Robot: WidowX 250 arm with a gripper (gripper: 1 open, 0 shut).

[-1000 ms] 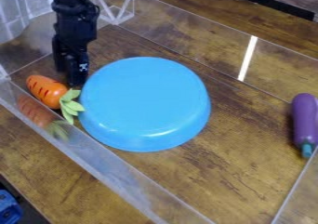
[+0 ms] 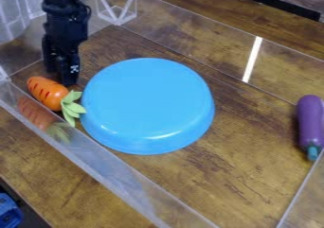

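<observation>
The dark gripper (image 2: 63, 66) reaches down at the upper left, inside a clear-walled enclosure, its tip just above an orange toy carrot (image 2: 48, 92) with pale green leaves. Whether its fingers are open or shut is hard to make out. A large blue disc, like an upturned plate (image 2: 147, 104), lies right of the carrot. A purple toy eggplant (image 2: 310, 123) lies at the far right.
Transparent walls run around the wooden surface (image 2: 241, 166); the left one is close to the gripper and carrot. Bare wood lies between the blue disc and the eggplant, and behind the disc. A blue object sits outside at the lower left corner.
The gripper has shifted a little to the left over the last second. The carrot, blue disc and eggplant look unchanged.
</observation>
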